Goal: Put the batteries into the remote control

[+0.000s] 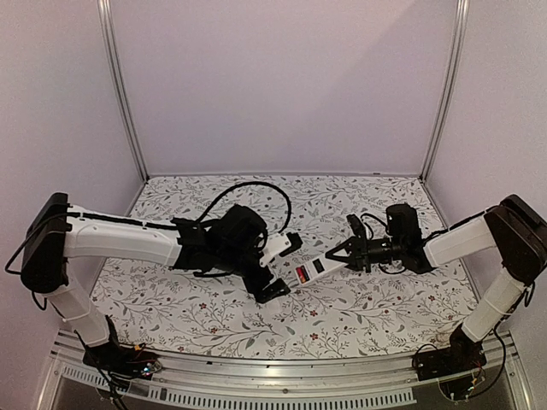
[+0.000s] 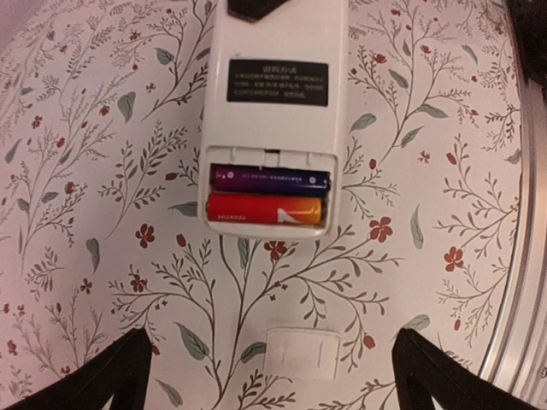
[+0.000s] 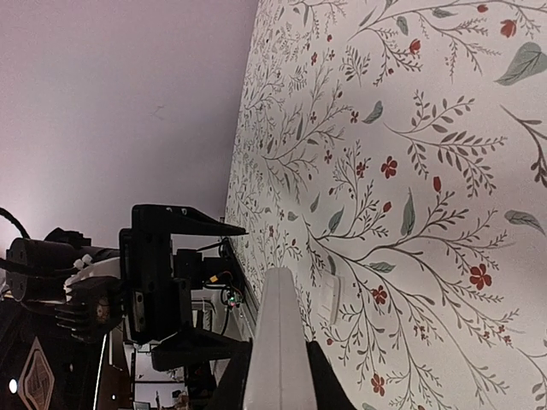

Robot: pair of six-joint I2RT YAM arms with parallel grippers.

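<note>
The white remote (image 1: 320, 266) is held by my right gripper (image 1: 350, 252), shut on it; in the right wrist view it points away from me (image 3: 278, 342). In the left wrist view its back (image 2: 273, 120) shows an open compartment with a purple battery (image 2: 269, 179) and a red-orange battery (image 2: 263, 208) lying side by side in it. My left gripper (image 1: 272, 286) stands open at the remote's left, apart from it, with nothing held between its fingers. A small white cover (image 2: 302, 352) lies on the table beneath, between the left fingers in that view.
The floral table (image 1: 214, 325) is mostly clear in front and behind the arms. Walls enclose the back and sides, and a metal rail (image 1: 282, 367) runs along the front edge.
</note>
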